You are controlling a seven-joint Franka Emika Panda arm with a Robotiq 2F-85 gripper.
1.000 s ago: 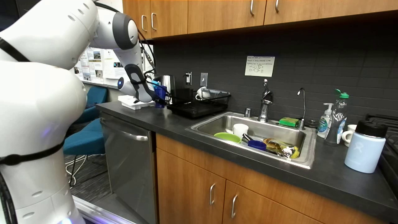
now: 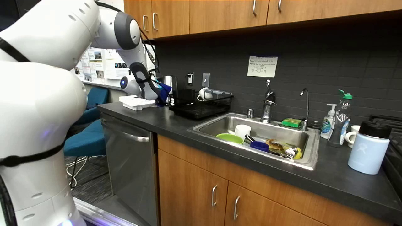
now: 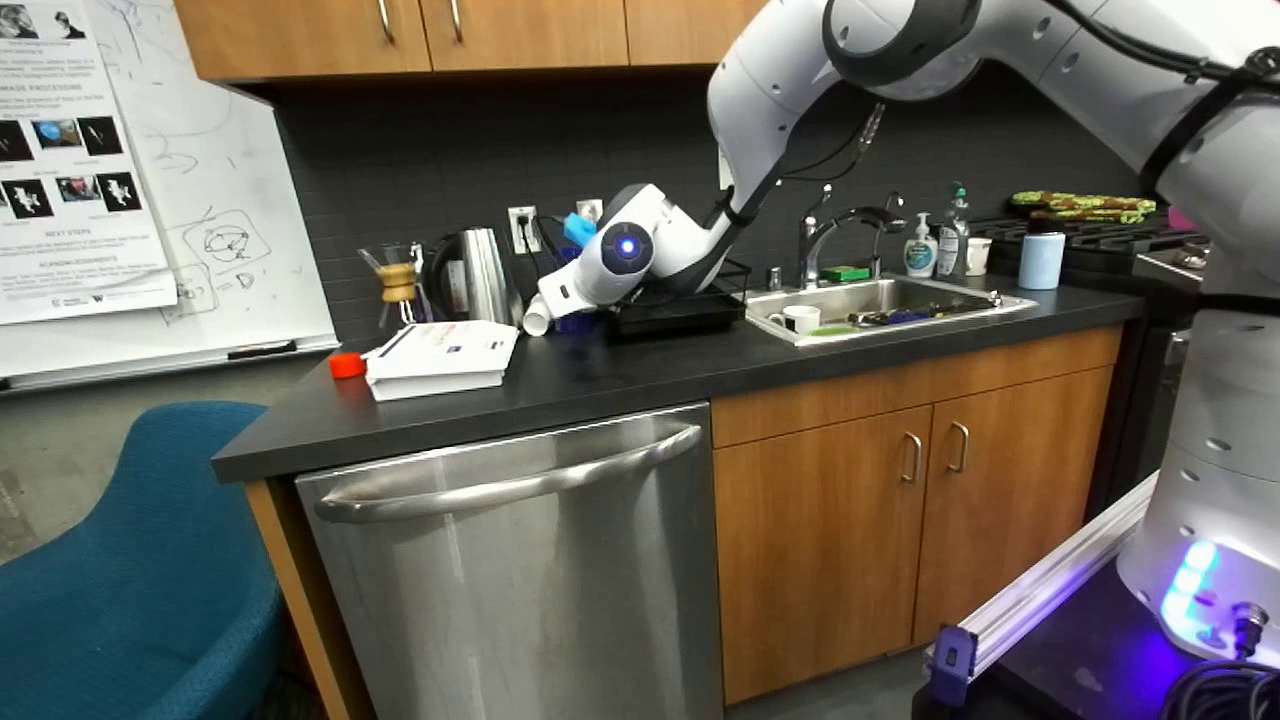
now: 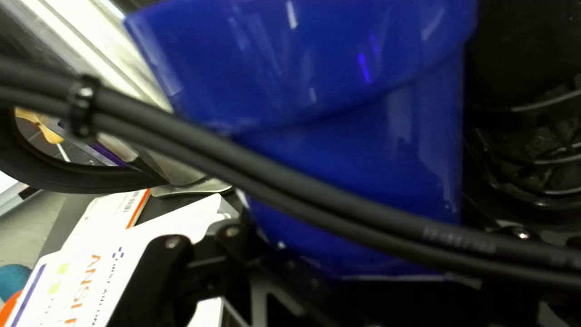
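Note:
A glossy deep-blue container point(image 4: 359, 158) fills the middle of the wrist view, crossed by black cables. Exterior view 1 shows this blue container point(image 2: 164, 91) leaning on the counter beside the kettle, with something light blue at its top. My gripper point(image 2: 160, 101) is down at the container's lower part, apparently against it. Black gripper linkages point(image 4: 218, 267) show along the bottom of the wrist view, but the fingertips are hidden, so whether they grasp the container cannot be made out. From exterior view 2, the arm covers most of the container.
A steel kettle point(image 3: 482, 276) stands close to the container. On the other side is a black dish rack point(image 2: 198, 109). White boxes point(image 3: 438, 378) lie near the counter's end. The sink point(image 2: 211, 128) holds several dishes. Counter front between boxes and sink is clear.
The blue container stood upright a second ago and is now tilted, its top further right. My wrist and gripper have shifted slightly to the right and up.

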